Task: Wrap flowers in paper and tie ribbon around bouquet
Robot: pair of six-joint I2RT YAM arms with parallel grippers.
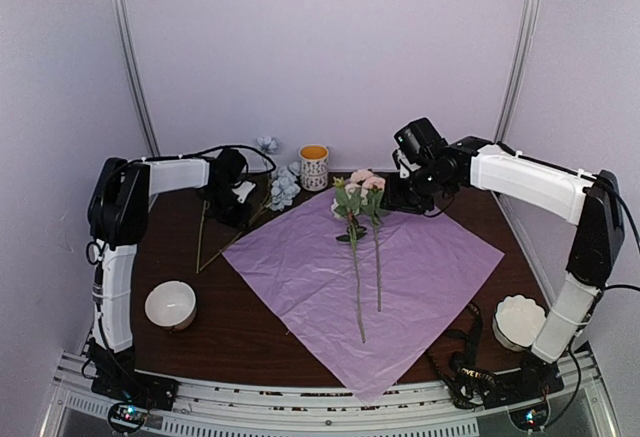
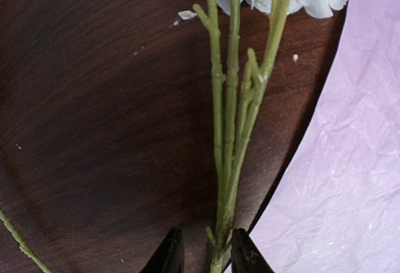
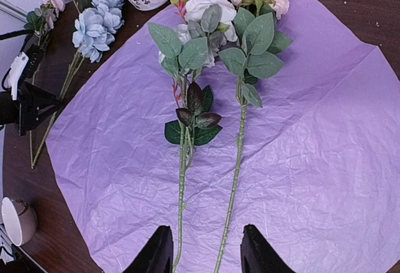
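Note:
Purple wrapping paper (image 1: 430,267) lies spread across the table. On it rest a white-flowered stem (image 3: 181,192) with dark leaves and a pink-rose stem (image 3: 232,185), side by side. Left of the paper lies a light-blue flower (image 1: 283,189), its green branching stem (image 2: 228,179) running down between the fingers of my left gripper. Those fingers are partly closed, with a gap visible left of the stem. My right gripper is open above the paper, empty. A thin pink-flowered stem (image 3: 31,129) lies farther left. A dark lettered ribbon (image 1: 467,352) is at front right.
A patterned mug (image 1: 314,175) with an orange inside stands behind the paper. A white bowl (image 1: 170,303) sits at front left, and a scalloped white container (image 1: 520,319) at front right. The paper's right half is clear.

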